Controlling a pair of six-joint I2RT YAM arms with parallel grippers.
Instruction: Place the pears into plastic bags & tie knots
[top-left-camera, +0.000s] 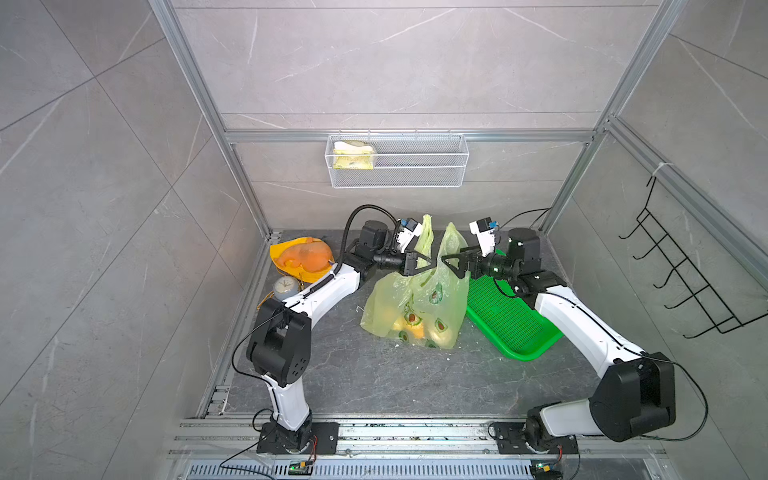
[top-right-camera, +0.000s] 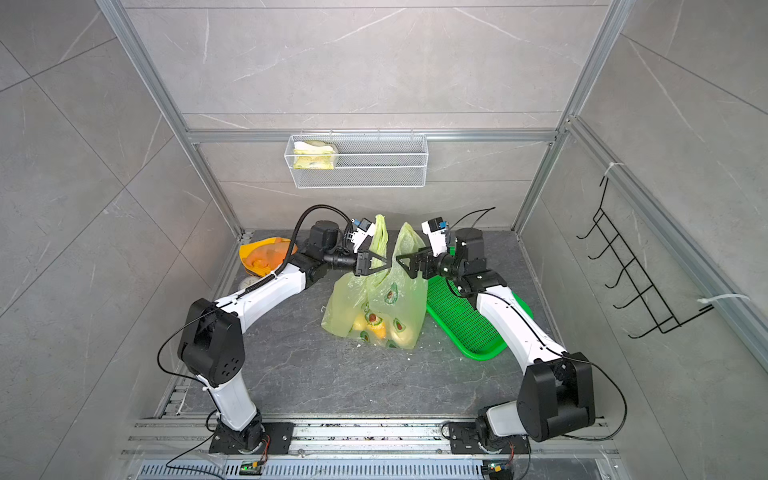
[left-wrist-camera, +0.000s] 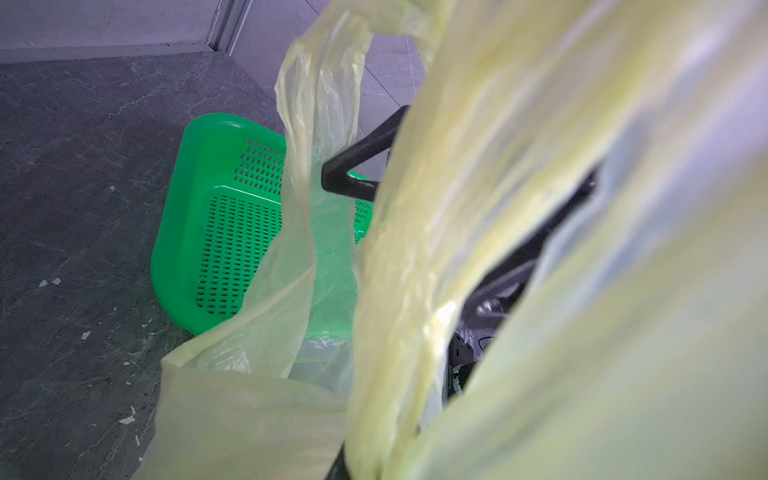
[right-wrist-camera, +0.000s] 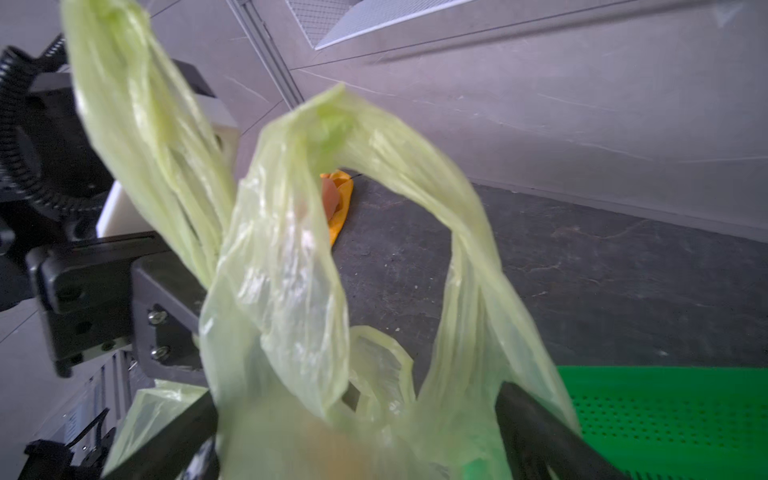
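A translucent yellow-green plastic bag (top-left-camera: 376, 308), printed with avocados, stands upright on the table's middle. Pale yellow shapes (top-left-camera: 409, 329) show dimly through its lower part, likely the pears. My left gripper (top-left-camera: 435, 262) is shut on the bag's gathered left handle (top-left-camera: 426, 232), whose loop rises above the fingers. To its right, my right gripper (top-left-camera: 451, 265) is open at the other handle (top-left-camera: 451, 238). In the right wrist view its fingers (right-wrist-camera: 528, 424) stand wide apart, with the looped handle (right-wrist-camera: 464, 216) between them. No knot shows.
A green perforated basket (top-left-camera: 520, 349) lies beneath my right arm, empty where visible. At the back left are an orange bag (top-left-camera: 286, 254) and a round pale object (top-left-camera: 285, 287). A wire shelf (top-left-camera: 424, 158) holds a yellow and white pack. The table's front is clear.
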